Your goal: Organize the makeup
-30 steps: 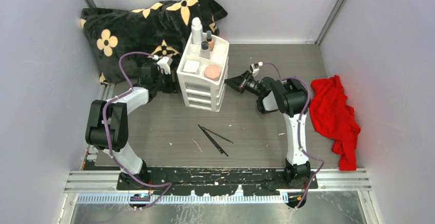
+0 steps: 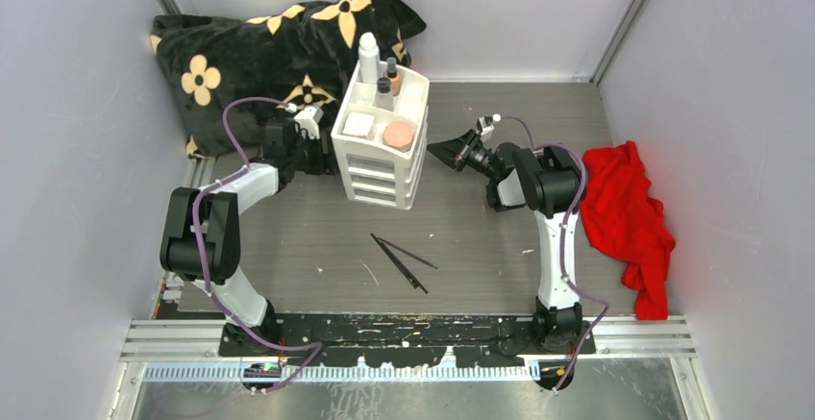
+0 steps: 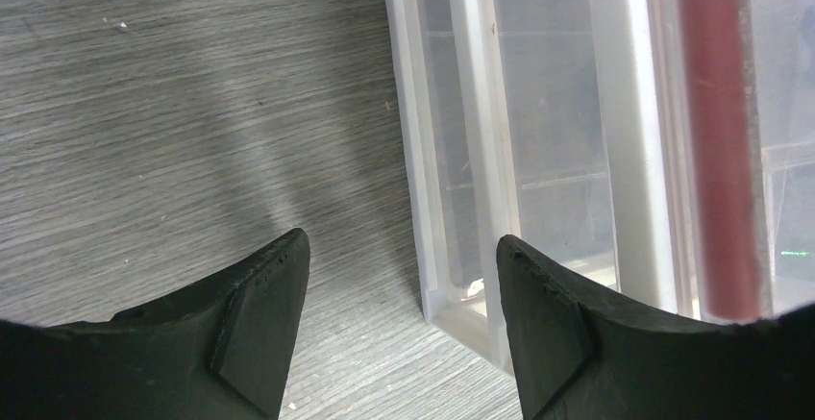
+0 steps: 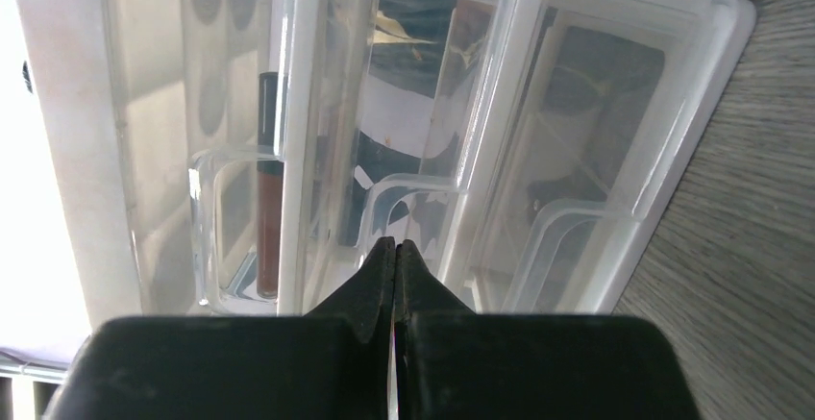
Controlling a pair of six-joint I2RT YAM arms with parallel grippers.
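A white organizer (image 2: 382, 175) with clear drawers stands upright at the back centre. On its top are a white bottle (image 2: 369, 60), two small bottles with dark caps, a white box (image 2: 358, 126) and a round pink item (image 2: 398, 135). My left gripper is open at the organizer's left side, its right finger overlapping the lower drawers in the left wrist view. At the organizer's right side, my right gripper is shut with nothing showing between its fingers. A brown tube (image 4: 269, 233) shows inside a drawer. Two dark pencils (image 2: 399, 264) lie on the table in front.
A dark flowered cushion (image 2: 240, 69) fills the back left, behind the left gripper and touching the organizer's area. To the right lies a red cloth (image 2: 629, 218). The grey table (image 2: 481, 257) is bare between the pencils and the right arm.
My right gripper drew slightly away from the organizer's side to the right. The left arm, the organizer and the pencils have stayed put.
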